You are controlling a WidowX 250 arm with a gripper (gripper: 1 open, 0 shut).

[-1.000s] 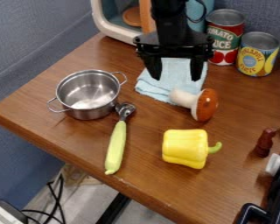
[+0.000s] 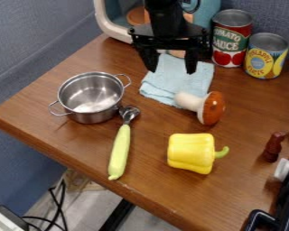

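Note:
My black gripper (image 2: pixel 172 60) hangs at the top centre over a folded light blue cloth (image 2: pixel 173 83), its fingers apart with nothing seen between them. A steel pot (image 2: pixel 90 94) sits at left, a metal scoop beside it with a yellow-green handle. A mushroom (image 2: pixel 202 106) with a brown cap lies on the cloth's right edge, above a yellow pepper (image 2: pixel 198 152).
Two cans, a red one (image 2: pixel 230 41) and a yellow one (image 2: pixel 265 58), stand at the back right. A teal-and-white container (image 2: pixel 115 14) is behind the gripper. A pepper mill (image 2: pixel 273 147) and dark appliance (image 2: pixel 274 203) line the right edge. The wooden table's (image 2: pixel 44 115) left corner is bare.
My gripper has moved upward, away from the cloth, uncovering more of it. The objects on the table appear unmoved.

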